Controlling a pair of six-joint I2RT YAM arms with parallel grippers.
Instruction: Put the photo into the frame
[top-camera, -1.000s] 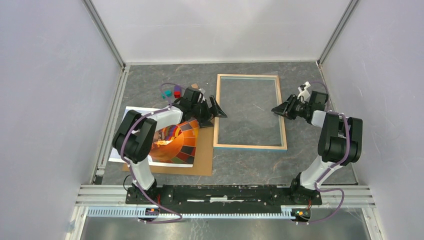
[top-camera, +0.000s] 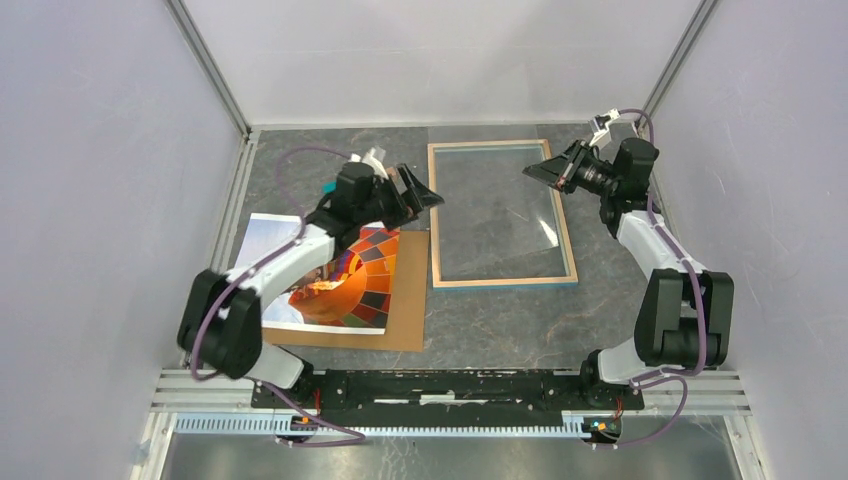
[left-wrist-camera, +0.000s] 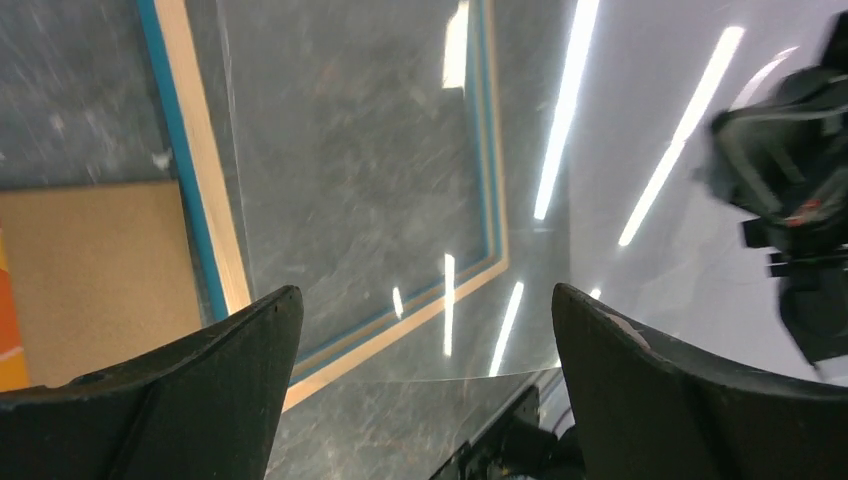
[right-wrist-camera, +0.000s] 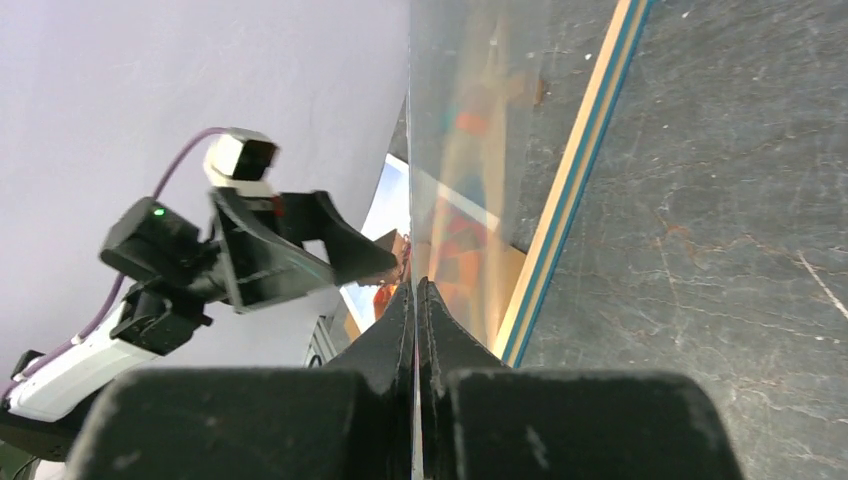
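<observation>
A balloon photo (top-camera: 372, 280) lies at the left, partly under my left arm, on a brown backing board (top-camera: 408, 310). The wooden frame (top-camera: 505, 283) rests right of it on the grey table. Over the frame opening, a clear sheet is raised and tilted; reflections streak the sheet (left-wrist-camera: 570, 110) in the left wrist view. My right gripper, at the frame's right side, is shut on the sheet's edge. Near the frame's left rim, my left gripper stands open with nothing between its fingers.
Small coloured blocks, including a teal one (top-camera: 329, 187), sit at the back left, mostly behind my left arm. The table (top-camera: 480, 330) in front of the frame is free. White walls (top-camera: 770, 150) close in the sides and back.
My right gripper has risen and moved back and left, with the clear sheet lifting. The left gripper has also moved up and back, away from the frame's left rim. The frame has shifted slightly.
</observation>
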